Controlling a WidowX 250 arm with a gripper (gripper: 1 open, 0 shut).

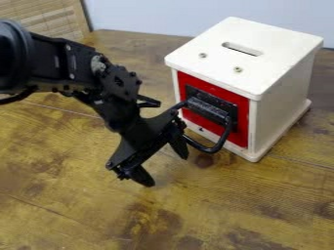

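Note:
My black gripper (162,166) points down over the wooden table, its two fingers spread apart with nothing seen between them. It is left of a white box (269,84) with a red front panel (194,86). A black plate with a curved black handle (205,146) is on that panel; the handle sticks out toward the gripper, close to its upper finger. Whether they touch is unclear.
The wooden table (144,225) is clear in front and at the right. A cardboard panel (39,18) stands at the back left, and a white wall runs behind.

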